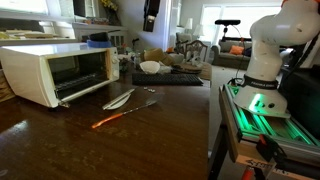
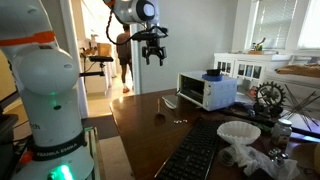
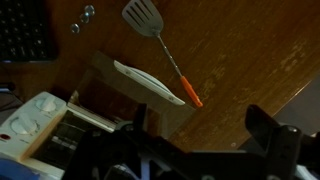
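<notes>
High above the table, my gripper [image 1: 149, 22] is open with nothing between its fingers. Below it in the wrist view lies a spatula with a slotted metal head [image 3: 143, 14] and an orange handle [image 3: 190, 92]; the same spatula [image 1: 118, 116] rests on the wood in exterior view 1. Beside it is the long white handle of the oven's open door, apart from the fingers. The white toaster oven [image 1: 33, 72] [image 3: 38, 122] stands at the table's left side, its front opening dark inside. Between oven and utensil shows the flat greyish open door [image 3: 117, 92].
A black keyboard [image 2: 190, 152] lies across the table, with a white bowl [image 2: 239, 131] and crumpled clear plastic [image 2: 262, 160] near it. A dark pot [image 2: 213, 75] sits on the oven. The near part of the tabletop [image 1: 165, 145] is bare.
</notes>
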